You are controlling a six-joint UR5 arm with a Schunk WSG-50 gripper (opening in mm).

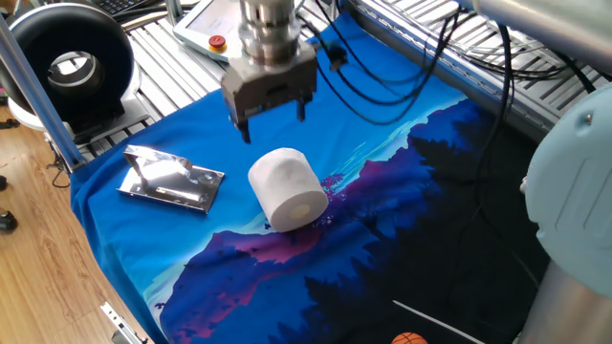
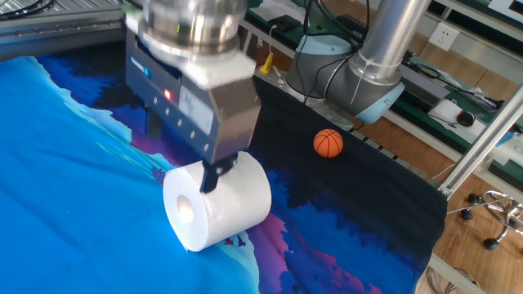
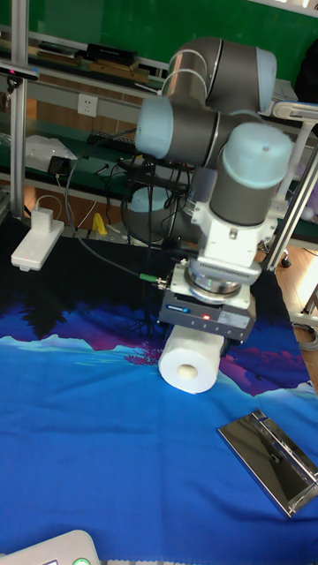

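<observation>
A white paper roll lies on its side on the printed blue cloth, its round end with the core showing in all three views. Above it hangs my gripper, its two dark fingers spread wide, nothing between them in exterior view 1. From the side, one finger overlaps the roll in the picture. The gripper body covers the fingertips in exterior view 3, where the roll appears just below it.
A shiny metal plate with an upright part lies beside the roll. A small orange basketball rests on the cloth's dark part. A white power strip is near the back edge. Loose cables hang by the arm.
</observation>
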